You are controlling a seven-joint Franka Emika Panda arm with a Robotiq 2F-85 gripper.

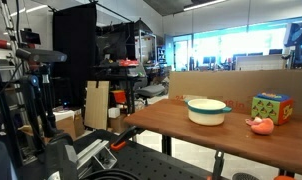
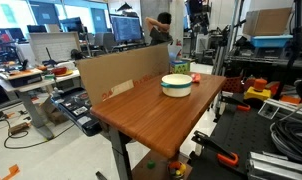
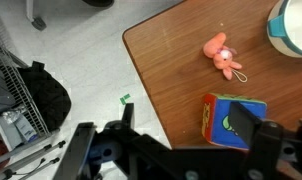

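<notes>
A pink plush toy (image 3: 219, 52) lies on the brown table (image 3: 171, 65), with a small loop of string at its end. Close by stands a colorful cube box (image 3: 223, 119) with a blue top, partly covered by my gripper in the wrist view. The fingers are spread wide with nothing held between them. A white bowl with a teal rim (image 1: 206, 111) sits to the left of the toy (image 1: 260, 126) and the box (image 1: 272, 107) in exterior view 1. Part of the arm shows at that view's upper right edge; its fingers are hard to make out there.
A tall cardboard panel (image 2: 126, 75) runs along one long side of the table. Bare tabletop (image 2: 151, 118) stretches away from the bowl (image 2: 176, 85). The wrist view shows open floor (image 3: 86, 60) past the table edge. A person (image 2: 163, 35) stands in the background.
</notes>
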